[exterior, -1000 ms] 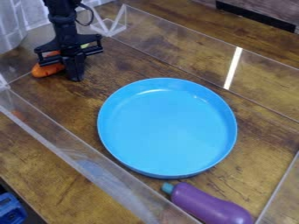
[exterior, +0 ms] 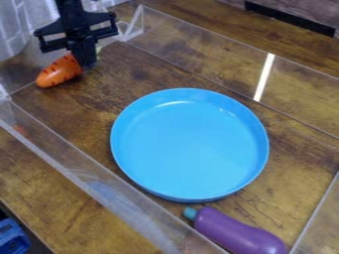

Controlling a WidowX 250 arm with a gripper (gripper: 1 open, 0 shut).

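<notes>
My black gripper point(exterior: 79, 45) is at the upper left, low near the back wall of the clear-walled enclosure, its fingers angled down. An orange carrot-like object point(exterior: 58, 71) lies on the wooden surface just below and left of it, partly behind the fingertips. I cannot see anything held between the fingers; the tips are small and dark here.
A large blue plate point(exterior: 189, 141) fills the middle right of the wooden floor. A purple eggplant point(exterior: 239, 232) lies at the lower right. Clear walls border the area. The floor left of the plate is otherwise clear.
My gripper has risen and moved slightly left and back from where it was, uncovering more of the orange object.
</notes>
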